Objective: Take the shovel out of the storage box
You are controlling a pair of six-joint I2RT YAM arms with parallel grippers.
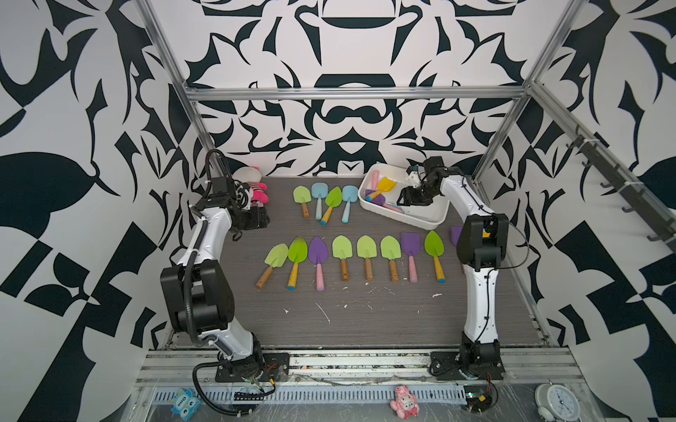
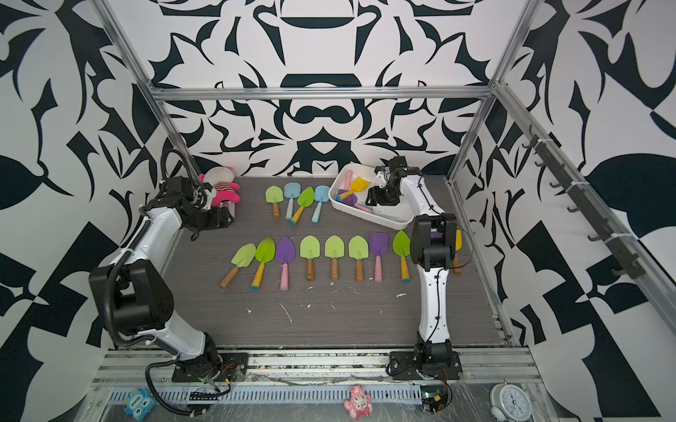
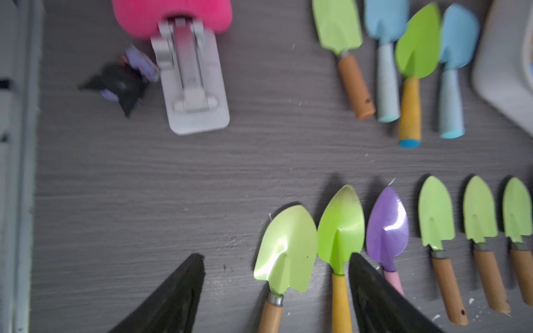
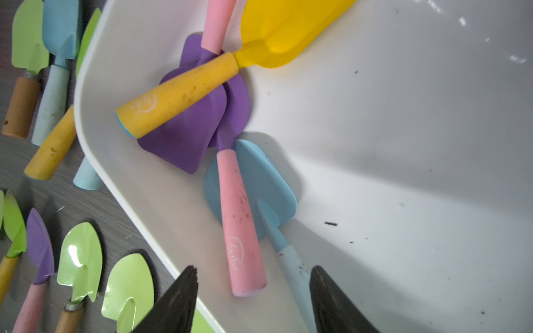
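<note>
The white storage box (image 1: 429, 214) at the back right holds several shovels: a yellow one (image 4: 277, 27), purple ones with pink handles (image 4: 237, 233) and a light-blue one (image 4: 266, 166) partly beneath them. My right gripper is open over the box, with the pink handle and the light-blue handle between and just beyond its fingertips in the right wrist view; whether it touches them I cannot tell. My left gripper is open above the table's left side, with nothing held; green shovels lie below it.
A front row of shovels (image 1: 366, 247) and a shorter back row (image 1: 301, 193) lie on the table (image 1: 352, 316). A plush toy (image 2: 224, 184) sits at the back left. The front middle of the table is mostly clear.
</note>
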